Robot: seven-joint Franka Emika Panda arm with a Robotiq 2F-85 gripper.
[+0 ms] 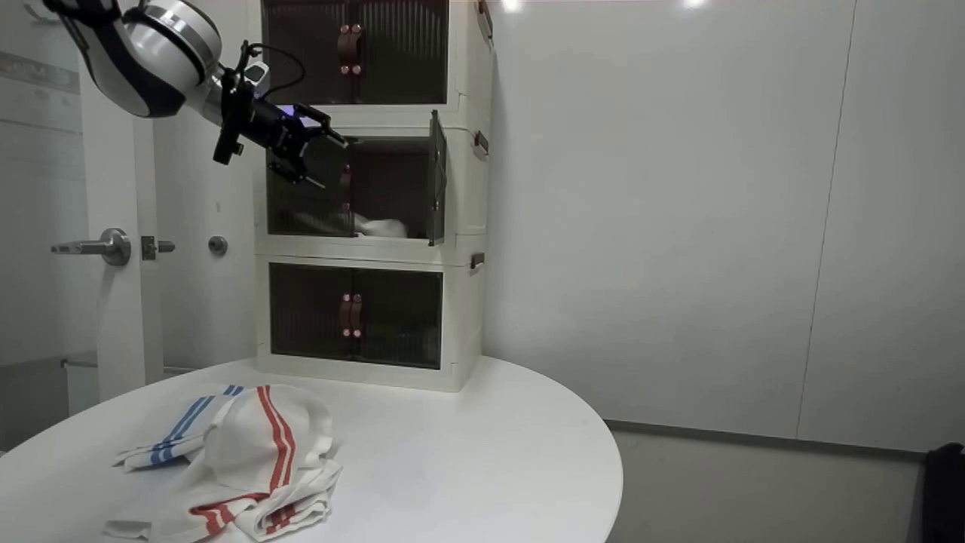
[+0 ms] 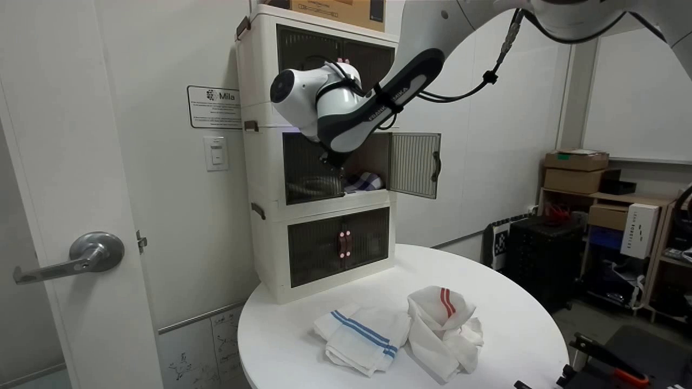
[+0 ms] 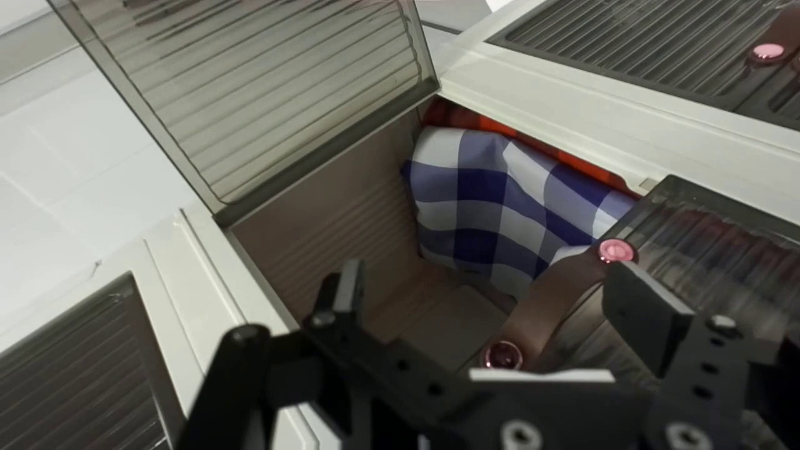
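My gripper (image 1: 332, 164) is open and empty, its tips in front of the cabinet's middle compartment. In the wrist view the gripper faces that compartment, fingers wide apart. The compartment's right door (image 1: 438, 178) stands swung outward; its left door (image 2: 312, 167), with a brown strap handle (image 3: 551, 300), is closed. A blue-and-white checked cloth (image 3: 484, 199) lies inside, beside a red-orange cloth (image 3: 577, 160), partly covered by the cabinet frame. In exterior view 2 the arm mostly hides the gripper.
On the round white table (image 1: 534, 434) lie a blue-striped towel (image 2: 366, 337) and a crumpled red-striped towel (image 2: 447, 330). The upper doors (image 1: 398, 50) and lower doors (image 1: 398, 317) are closed. The table's right side is clear.
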